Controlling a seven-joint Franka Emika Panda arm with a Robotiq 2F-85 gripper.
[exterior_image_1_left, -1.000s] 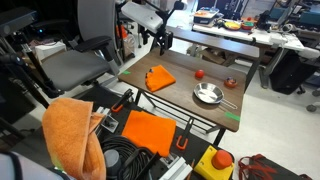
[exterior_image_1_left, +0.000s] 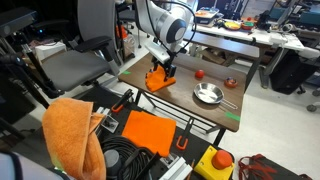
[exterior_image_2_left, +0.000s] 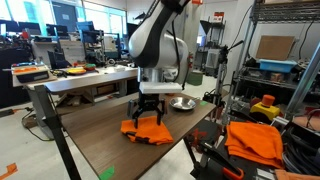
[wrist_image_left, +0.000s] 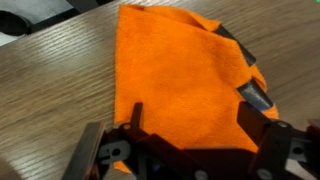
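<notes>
An orange cloth (exterior_image_1_left: 160, 82) lies partly folded on the wooden table, and in the wrist view the cloth (wrist_image_left: 180, 70) fills the middle of the frame. Dark pieces (wrist_image_left: 254, 96) show along its right edge there. My gripper stands open above the cloth, its two fingertips wide apart with only cloth showing beyond the gap. From the side, the gripper (exterior_image_2_left: 150, 108) is low over the cloth (exterior_image_2_left: 148, 130); whether it touches, I cannot tell.
A metal pan (exterior_image_1_left: 209, 93) with a handle sits on the table to the right. Near it are a red round thing (exterior_image_1_left: 199, 74) and another small reddish object (exterior_image_1_left: 231, 82). Bare wood (exterior_image_2_left: 90, 125) surrounds the cloth.
The arm has come down and toward the cloth from higher up at the back. The cloth appears to lie in the same place.
</notes>
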